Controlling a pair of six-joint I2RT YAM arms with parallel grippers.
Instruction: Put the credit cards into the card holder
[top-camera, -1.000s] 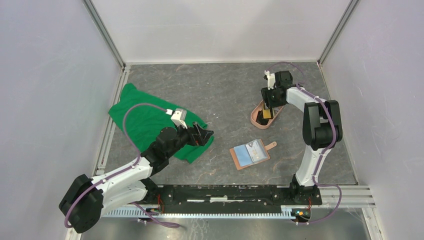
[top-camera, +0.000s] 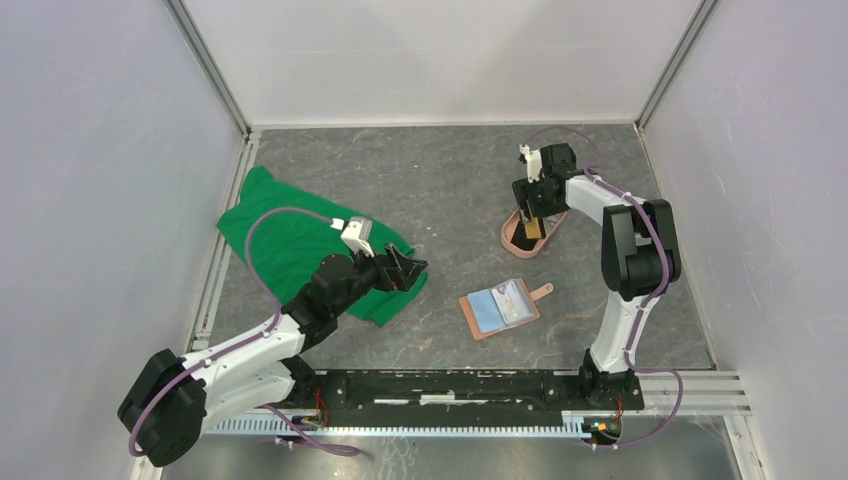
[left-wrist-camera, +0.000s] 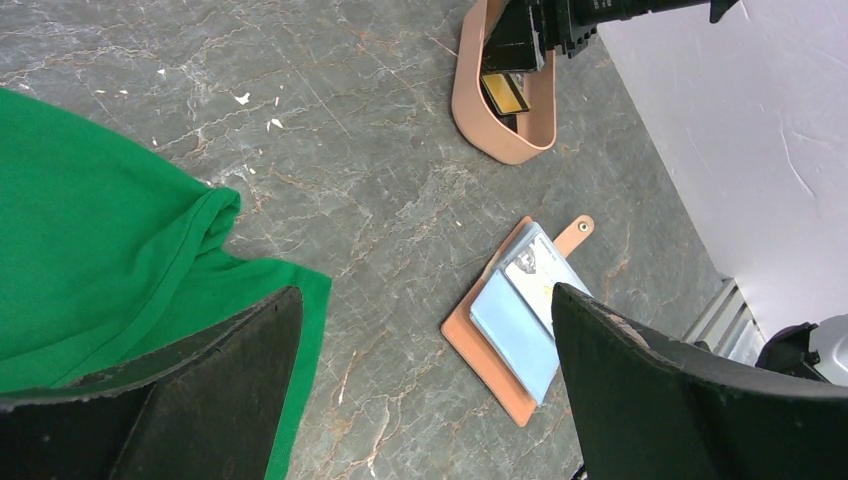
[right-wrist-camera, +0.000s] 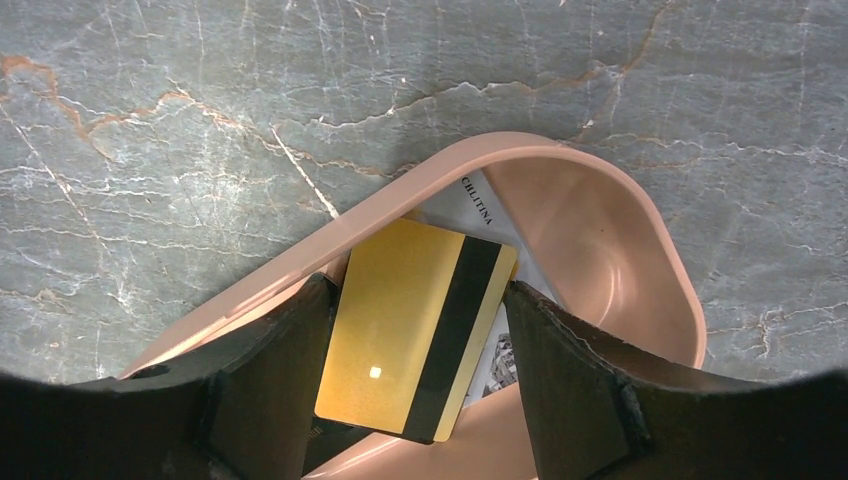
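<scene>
The tan card holder (top-camera: 467, 312) lies open at the front, with pale blue pockets (left-wrist-camera: 520, 335) and a whitish printed panel (left-wrist-camera: 535, 275) on its right side. Several cards lie in a pink oval tray (right-wrist-camera: 500, 150) at the right: a gold card with a black stripe (right-wrist-camera: 395, 320) on top, a grey-white printed card (right-wrist-camera: 510, 235) and a dark one below. My right gripper reaches into the tray, one finger at either side of the gold card; whether they press on it is unclear. My left gripper hangs open and empty.
A green cloth (top-camera: 275, 225) spreads under and behind my left arm. The tray's raised wall runs close around my right fingers. Bare grey tabletop (top-camera: 430, 190) lies between cloth and tray, and a white wall (top-camera: 770, 200) bounds the right side.
My right gripper has shifted slightly left over the tray, and the gold card shows somewhat differently beneath it. Left arm, card holder and cloth stay where they were.
</scene>
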